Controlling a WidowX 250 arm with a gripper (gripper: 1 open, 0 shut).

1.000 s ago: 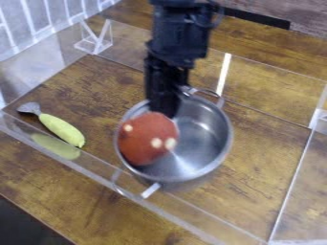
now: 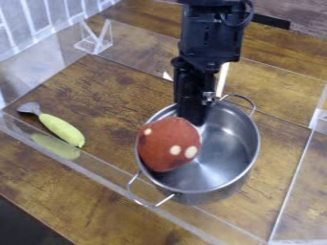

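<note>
A steel pot point(image 2: 224, 163) with wire handles on both sides stands on the wooden surface at centre right. A red object with pale spots, like a toy mushroom point(image 2: 166, 144), rests in or over the pot's left part. My black gripper point(image 2: 193, 113) comes down from the top into the pot's back left, just behind the red object. Its fingers are dark and partly hidden, so I cannot tell whether they grip the pot or the red object.
A spoon with a yellow handle point(image 2: 61, 129) lies at the left. Clear acrylic walls surround the work area. The wooden surface point(image 2: 76, 191) is bare at the lower left and behind at the left.
The pot, the red object and my gripper have shifted together to the right and somewhat toward the front since about a second ago.
</note>
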